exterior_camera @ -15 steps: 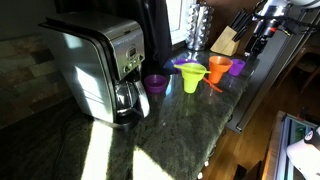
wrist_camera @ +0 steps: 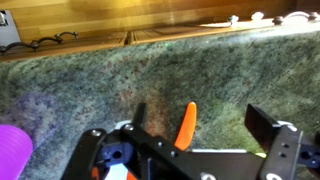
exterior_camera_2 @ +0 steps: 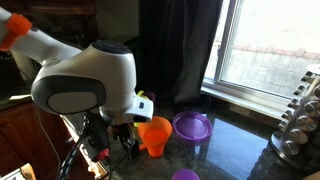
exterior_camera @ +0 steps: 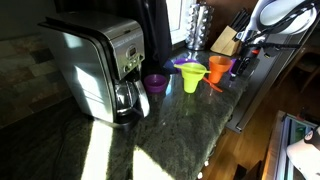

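Note:
My gripper is open above the dark stone counter, its two black fingers wide apart with nothing held. Between and below them in the wrist view lies a slim orange piece point(wrist_camera: 187, 127), its lower end hidden by the gripper. A purple item point(wrist_camera: 10, 150) shows at the left edge there. In exterior view 1 the gripper point(exterior_camera: 240, 68) is at the counter's right end, close to an orange cup point(exterior_camera: 218, 69). A yellow-green cup point(exterior_camera: 192, 78) stands left of that cup, with a red-orange handle-like piece point(exterior_camera: 212, 85) beside it.
A coffee maker point(exterior_camera: 112, 70) occupies the left of the counter, with a purple cup point(exterior_camera: 155, 83) to its right. In exterior view 2 a purple plate point(exterior_camera_2: 192, 125) lies by the window. The counter's front middle is bare.
In exterior view 1 my arm has shifted left over the counter's right end, toward the orange cup. It now covers much of the purple cup seen there before. The other items stay put.

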